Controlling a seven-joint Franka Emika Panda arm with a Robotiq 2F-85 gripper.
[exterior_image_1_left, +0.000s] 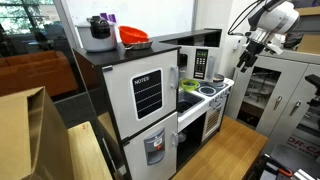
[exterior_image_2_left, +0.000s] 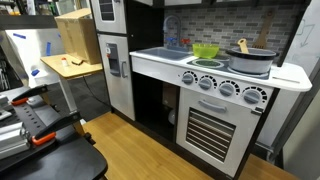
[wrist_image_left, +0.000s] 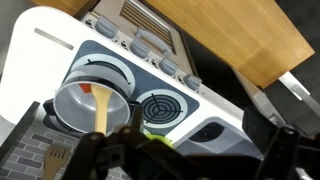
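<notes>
My gripper is open, with its dark fingers apart at the lower edge of the wrist view and nothing held between them. In exterior view 1 the gripper (exterior_image_1_left: 242, 67) hangs high in the air at the right, above the level of the toy kitchen's counter. Below it in the wrist view, a grey pot (wrist_image_left: 72, 112) stands on the stovetop, with a wooden spoon (wrist_image_left: 101, 112) in it and something orange inside. Beside the pot, a black coil burner (wrist_image_left: 161, 107) is bare. A green bowl (exterior_image_2_left: 205, 50) sits by the sink, mostly hidden in the wrist view.
A wooden fork (wrist_image_left: 54, 160) is by the tiled backsplash. Obstacles include the tall toy fridge (exterior_image_1_left: 140, 95), carrying a pot (exterior_image_1_left: 99, 36) and a red basket (exterior_image_1_left: 133, 35). Grey cabinets (exterior_image_1_left: 265, 95) stand at the right. The wooden floor (exterior_image_2_left: 150, 150) is clear before the oven.
</notes>
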